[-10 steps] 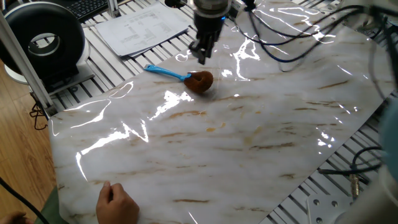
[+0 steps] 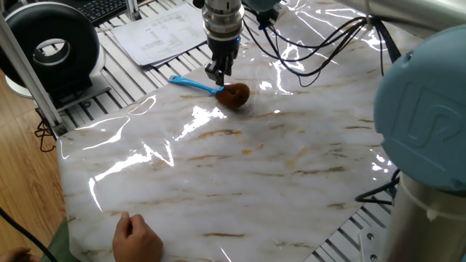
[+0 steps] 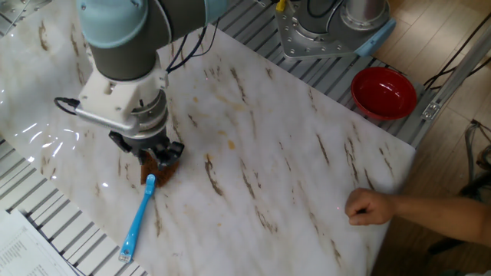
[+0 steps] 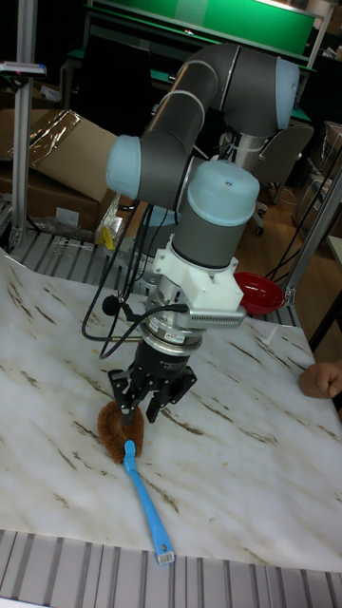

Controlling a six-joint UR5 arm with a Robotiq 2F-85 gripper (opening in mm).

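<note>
A brush with a round brown bristle head [image 2: 233, 95] and a blue handle [image 3: 136, 222] lies on the marbled table sheet, its handle reaching toward the slatted edge. My gripper [image 4: 140, 411] points down over the bristle head, its black fingers [image 4: 174, 391] spread apart. Nothing shows held between them. In exterior view 2 the gripper [image 3: 156, 159] covers part of the bristle head. From exterior view 1 the fingertips appear just above or beside the place where handle and head meet; whether they touch the brush, I cannot tell.
A red bowl [image 3: 383, 93] stands at the far table corner. A person's hand [image 3: 368, 207] rests on the sheet's edge. Papers [image 2: 159, 36] and a black ring-shaped object [image 2: 51, 47] lie beyond the sheet. Its middle is clear.
My gripper has come down and moved left in exterior view 1, toward the point where the brush's handle and head meet. The brush and the person's hand have stayed in place.
</note>
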